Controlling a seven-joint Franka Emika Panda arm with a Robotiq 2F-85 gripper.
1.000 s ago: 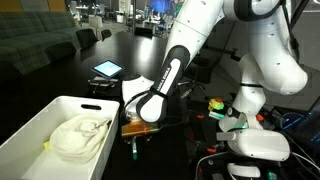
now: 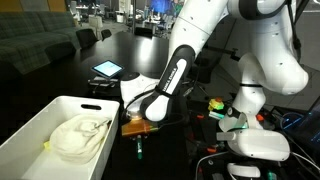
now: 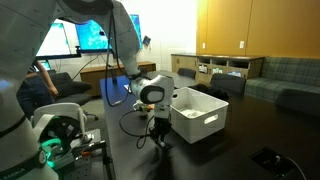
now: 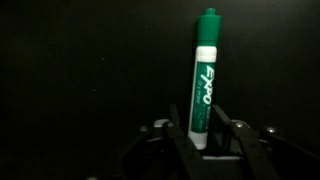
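Observation:
A green-capped white Expo marker (image 4: 202, 85) lies on the dark table, its cap toward the top of the wrist view. My gripper straddles the marker's white lower end, its dark fingers (image 4: 224, 130) blurred at the bottom of the picture. Dark gaps show between marker and fingers, so the fingers look partly open around it. From exterior view 1, the marker (image 2: 140, 149) appears as a small green stroke just by the gripper (image 2: 137, 138). In exterior view 2 the gripper (image 3: 157, 138) is low over the table, and the marker is hard to make out.
Beside the arm stands a white box (image 2: 42, 158) with a pale cloth (image 2: 80, 137) inside; its near wall (image 3: 198, 126) is close to the gripper. A tablet-like device (image 2: 107, 69) lies farther back. Dark table (image 3: 235, 155) in front of the box is clear.
Over the last second the marker has shifted slightly to the right in exterior view 1. The arm stays low at nearly the same spot beside the box.

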